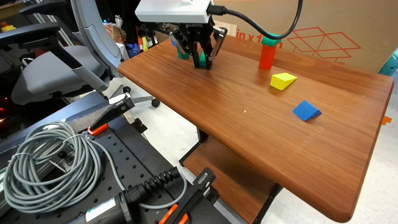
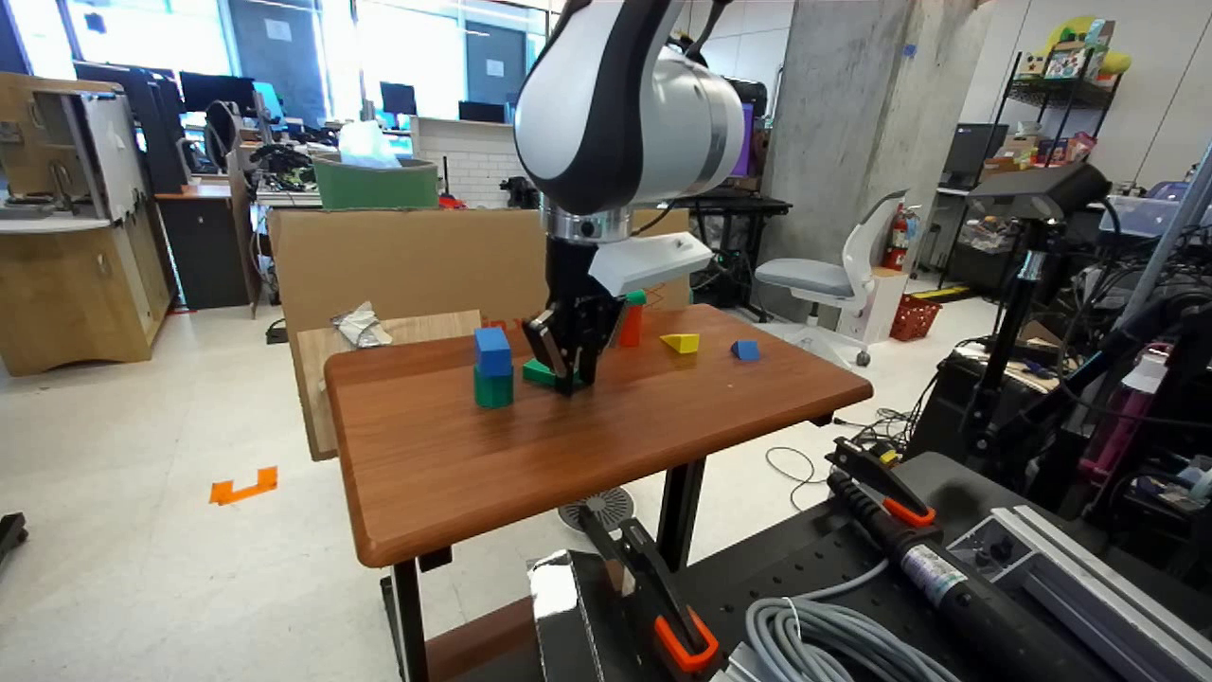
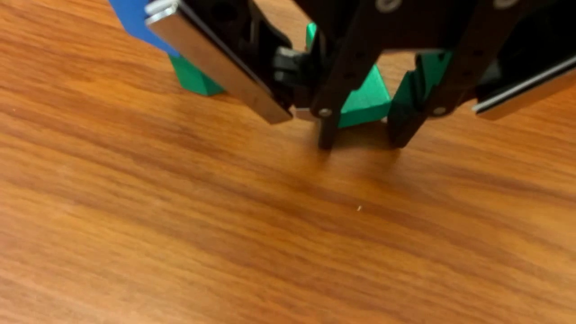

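Note:
A flat green block (image 1: 202,59) lies on the wooden table, between the fingers of my gripper (image 1: 202,67). In the wrist view, one finger covers the left side of this green block (image 3: 367,101) and the other meets its right side. The fingers are shut on it, low at the tabletop. Part of the block sticks out behind the fingers in exterior view 2 (image 2: 537,371). Beside the gripper stands a blue block (image 2: 493,350) on top of another green block (image 2: 493,390); the arm half hides this stack in exterior view 1.
A red cylinder (image 1: 267,57) topped by a green piece (image 1: 270,41) stands near the back edge. A yellow wedge (image 1: 282,81) and a blue wedge (image 1: 306,110) lie farther right. The front of the table (image 1: 224,108) is clear, and a cardboard sheet (image 2: 375,256) rises behind it.

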